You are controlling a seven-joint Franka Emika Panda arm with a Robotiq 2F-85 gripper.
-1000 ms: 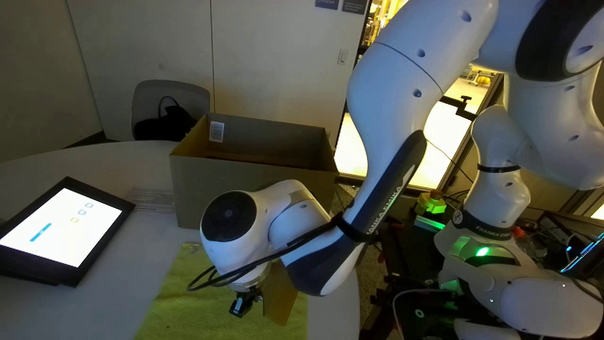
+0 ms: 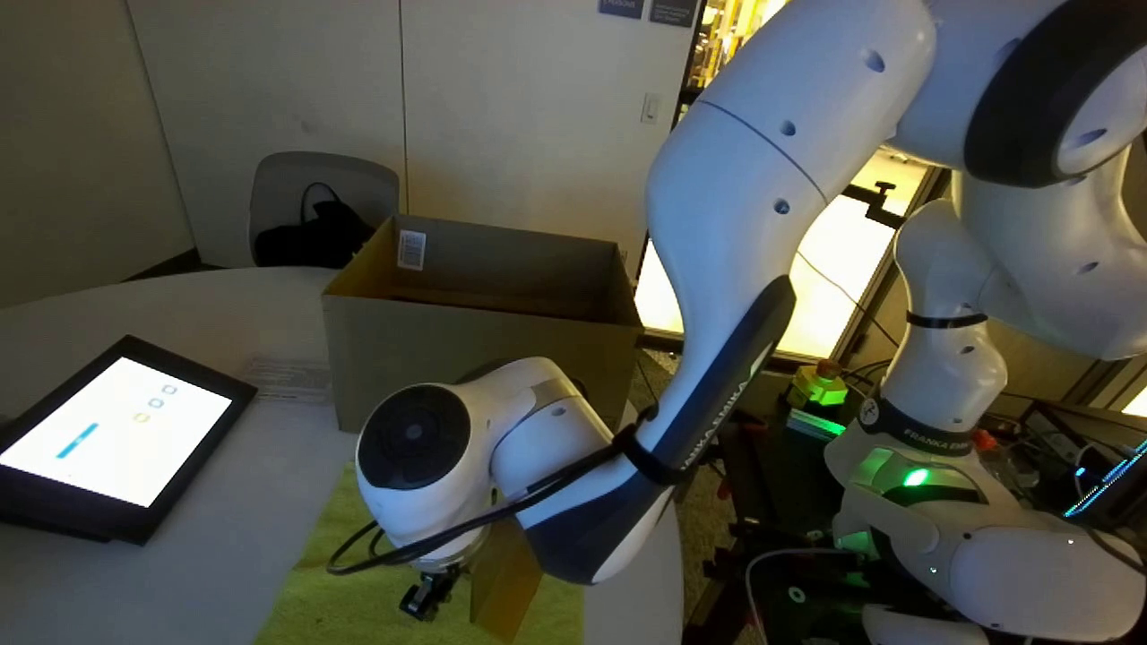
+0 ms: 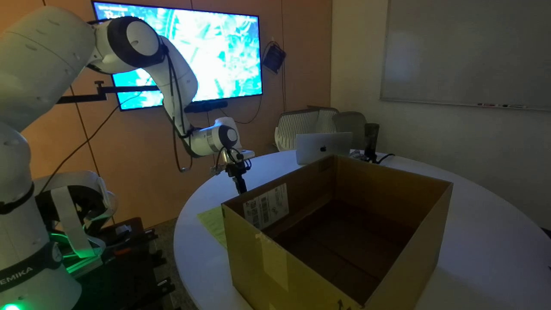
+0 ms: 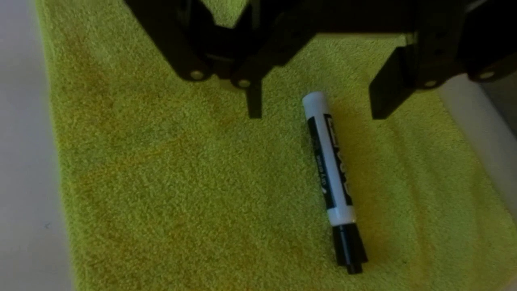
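A white marker with a black cap lies on the yellow-green towel in the wrist view. My gripper is over the towel, its fingers apart on either side of the marker's white end, with nothing held between them. In exterior view 1 the gripper hangs low above the towel, and the marker cannot be made out there. Exterior view 2 shows the gripper behind the cardboard box, which hides most of the towel.
The open box stands beside the towel with tall walls. A lit tablet occupies the table's left side in exterior view 1. A laptop sits behind the box in exterior view 2. Bare table borders the towel.
Over the last second the arm has come lower and moved toward the left and front in exterior view 1. The box and tablet have stayed put.
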